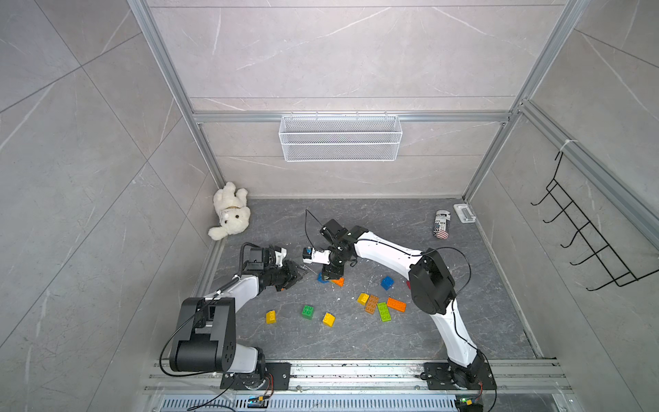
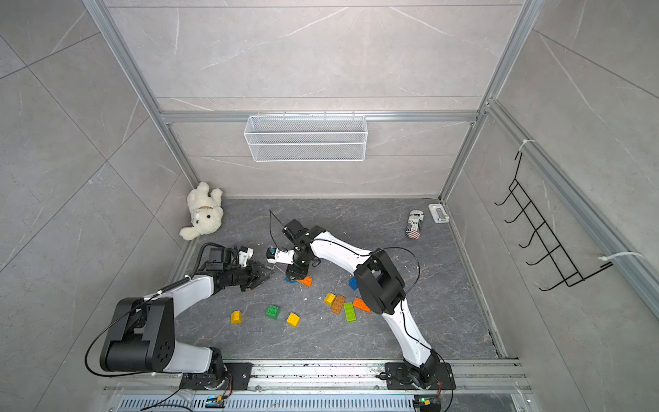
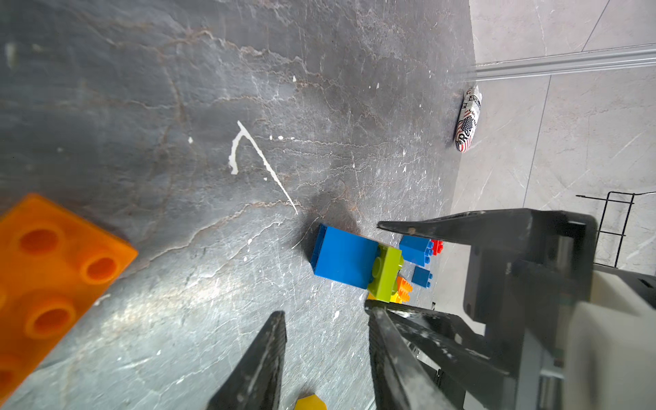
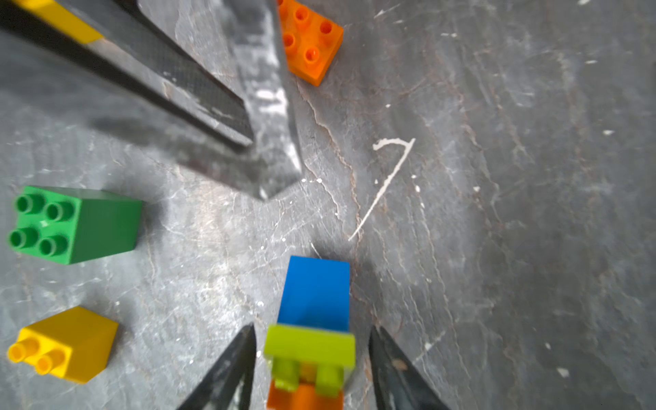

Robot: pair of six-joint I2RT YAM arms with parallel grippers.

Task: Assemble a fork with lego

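Both grippers are near the middle left of the floor. In the left wrist view my left gripper is open with nothing between its fingers, beside an orange brick (image 3: 65, 287). Beyond it a blue brick (image 3: 345, 256) joined to a lime brick (image 3: 386, 273) lies under the right gripper's hardware. In the right wrist view my right gripper is open around or just above that stack, a blue brick (image 4: 314, 287), lime piece (image 4: 311, 341) and orange piece (image 4: 304, 399); whether the fingers touch it is unclear.
Loose bricks lie toward the front: green (image 1: 308, 311), yellow (image 1: 328, 319), lime (image 1: 383, 311), orange (image 1: 396, 304) and blue (image 1: 387, 282). A white teddy bear (image 1: 232, 213) is at back left, a can-like item (image 1: 442, 224) at back right. The back middle floor is clear.
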